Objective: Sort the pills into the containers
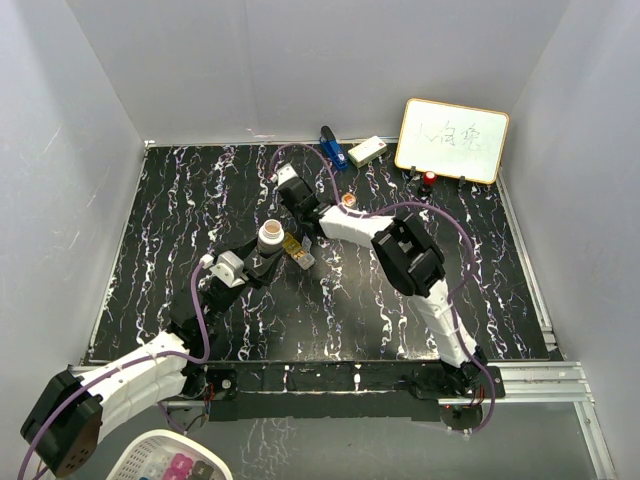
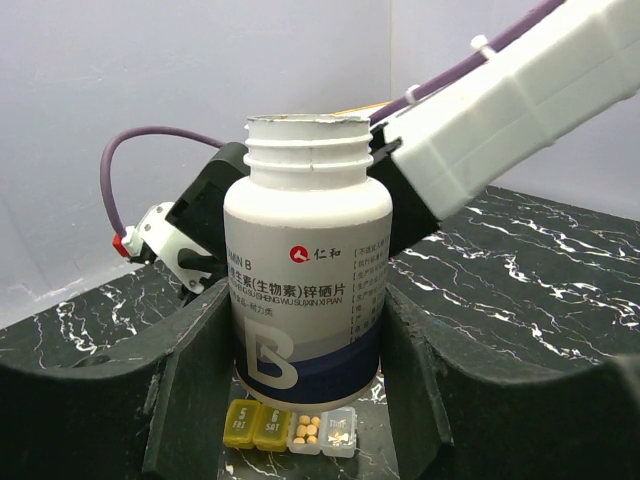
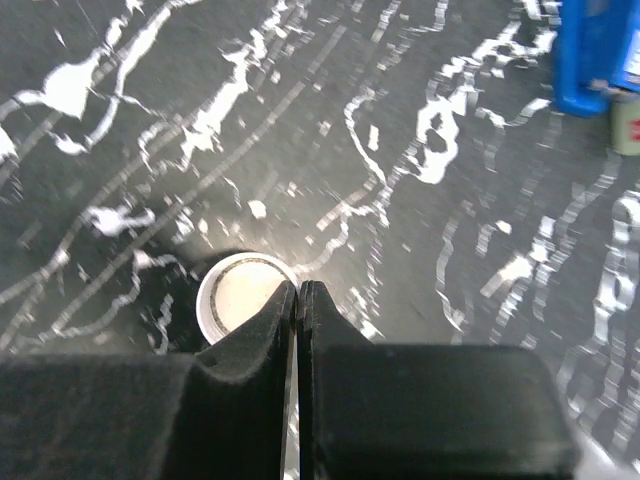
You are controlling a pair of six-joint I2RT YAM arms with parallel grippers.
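Note:
My left gripper is shut on a white vitamin bottle [image 2: 308,235], which stands upright with its mouth uncapped. Below and behind the bottle, the pill box [image 2: 272,427] lies on the table. Two of its lids are yellow; one compartment shows several pale pills [image 2: 307,430]. In the top view the box [image 1: 298,252] sits just right of the bottle [image 1: 271,236]. My right gripper is shut, with the thin rim of a white cap between its fingers. A round white cap [image 3: 240,292] is held in its fingertips, partly hidden by them.
At the back stand a blue object [image 1: 333,148], a pale box [image 1: 367,151], a red-topped item [image 1: 428,178] and a whiteboard [image 1: 452,139]. A small orange-and-white round item [image 1: 348,200] is beside the right arm. The left and front table areas are clear.

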